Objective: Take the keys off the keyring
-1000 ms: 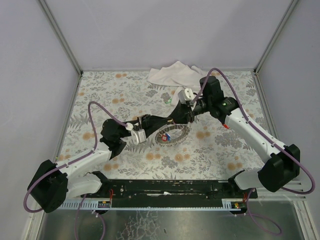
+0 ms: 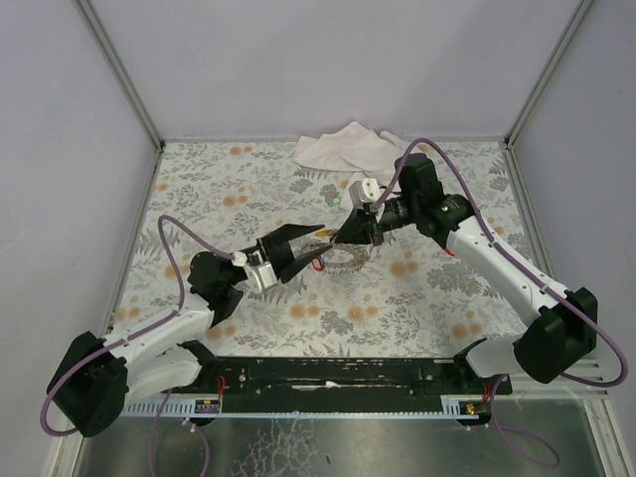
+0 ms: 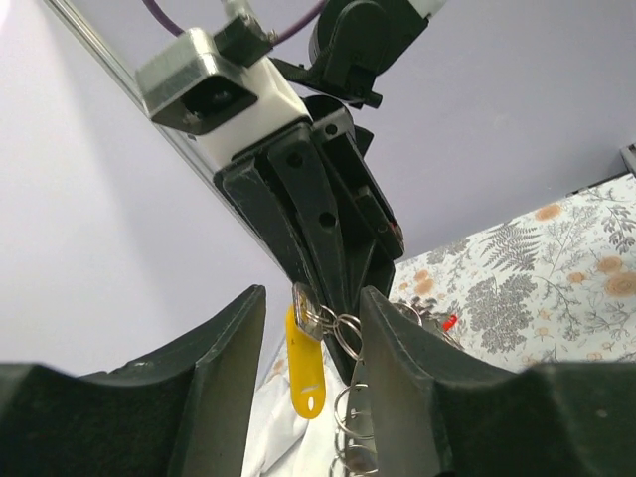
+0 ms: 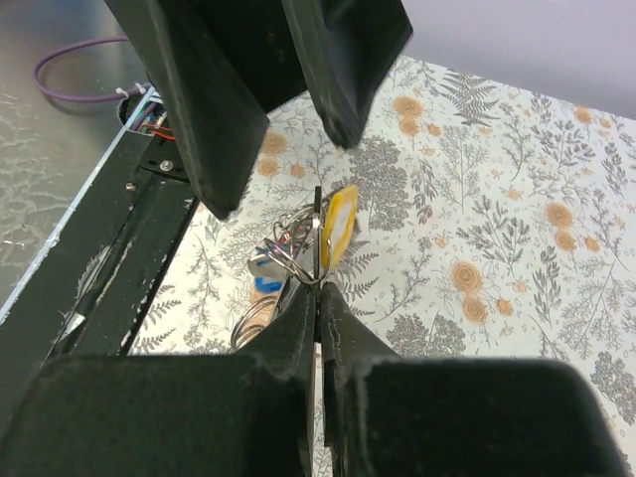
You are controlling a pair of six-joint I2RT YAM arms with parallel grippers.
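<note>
The keyring (image 4: 303, 253), with several rings and a yellow tag (image 3: 304, 373), hangs from my right gripper (image 2: 348, 231), which is shut on it at the centre of the patterned mat. In the right wrist view a blue piece (image 4: 268, 283) and more metal rings show below it. My left gripper (image 2: 308, 243) stands part open just left of the keyring, its two dark fingers spread on either side of it, with nothing clearly held between them.
A white cloth (image 2: 348, 149) lies crumpled at the back centre. The patterned mat (image 2: 209, 199) is mostly clear around both arms. A dark rail (image 2: 338, 370) runs along the front edge.
My left gripper has opened and drawn back a little to the left and down from the keyring. The right gripper has hardly moved.
</note>
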